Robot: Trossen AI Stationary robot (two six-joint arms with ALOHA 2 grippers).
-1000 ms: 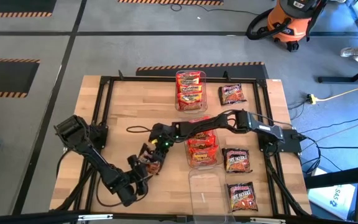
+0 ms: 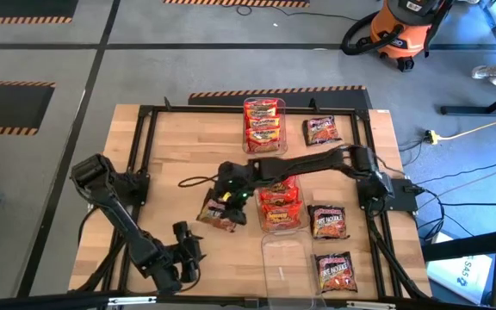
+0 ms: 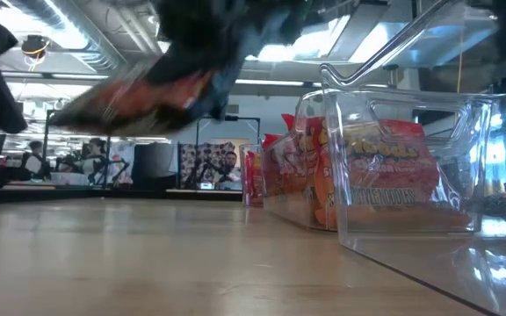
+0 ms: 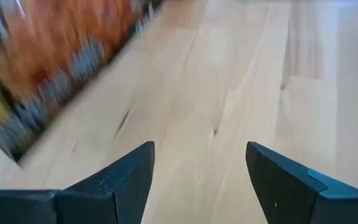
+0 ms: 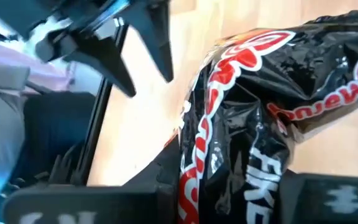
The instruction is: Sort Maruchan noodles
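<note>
My right gripper is shut on a black noodle pack, whose film is creased between the fingers. From above, that pack hangs left of the middle bin, and it blurs across the low view. My left gripper stands open with nothing between its fingers; a blurred pack corner shows beyond it, upper left. Red and orange packs fill the far clear bin and the middle clear bin. The near clear bin is empty. Black packs lie at right: one far, one middle, one near.
The right arm reaches across the table above the middle bin. Black frame rails run along the table's sides. Bare wood is clear at the back left, and free room lies left of the near bin.
The right gripper has drawn the pack away from the left gripper, slightly to the right. The left gripper has moved slightly, and the pack has left its gap.
</note>
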